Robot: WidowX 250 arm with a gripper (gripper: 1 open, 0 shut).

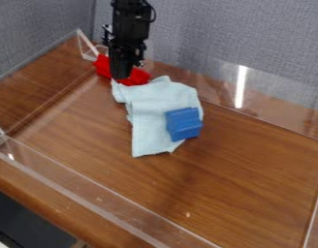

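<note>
My black gripper (120, 70) reaches down at the back left, its tip at a red object (105, 66) that it partly hides; whether anything is between its fingers cannot be seen clearly. A pale blue cloth (155, 97) lies crumpled just in front of it, touching or nearly touching the red object. A blue block (184, 123) rests on the right part of the cloth.
The wooden surface (227, 184) is bordered by clear plastic walls. Grey textured panels stand behind and to the left. The front and right of the surface are clear.
</note>
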